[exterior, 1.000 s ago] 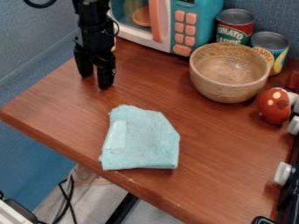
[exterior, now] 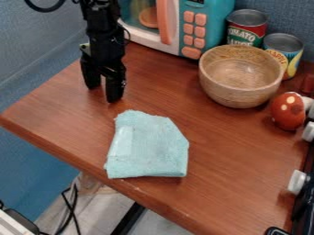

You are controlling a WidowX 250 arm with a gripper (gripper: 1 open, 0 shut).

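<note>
The black gripper (exterior: 103, 84) hangs at the back left of the wooden table, low over its surface, with its two fingers apart and nothing visible between them. A folded light-blue cloth (exterior: 147, 147) lies near the front edge, below and right of the gripper, not touching it.
At the back stand a toy microwave (exterior: 185, 23), a tomato can (exterior: 245, 32) and another can (exterior: 287, 57). A wooden bowl (exterior: 240, 75) and a red spotted object (exterior: 288, 110) are on the right, black equipment (exterior: 300, 184) at the right edge. The table's left part is clear.
The gripper has shifted very slightly to the right; everything else looks the same.
</note>
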